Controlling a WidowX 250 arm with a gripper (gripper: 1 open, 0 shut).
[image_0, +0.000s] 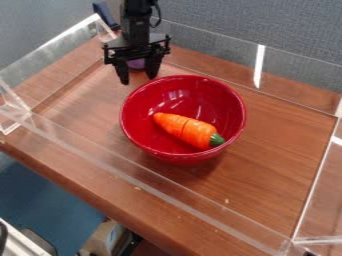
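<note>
A black gripper (138, 72) hangs at the back of the wooden table, behind and left of a red bowl (162, 95). Its two fingers point down and stand apart. A purple object (132, 62) shows partly behind them; whether it is between the fingers is unclear. In the bowl lies an orange carrot (187, 129) with a green tip, on its side.
Clear low walls (27, 120) edge the table (261, 170) on several sides. The right part of the tabletop is free, as is the strip left of the bowl. A grey wall stands behind.
</note>
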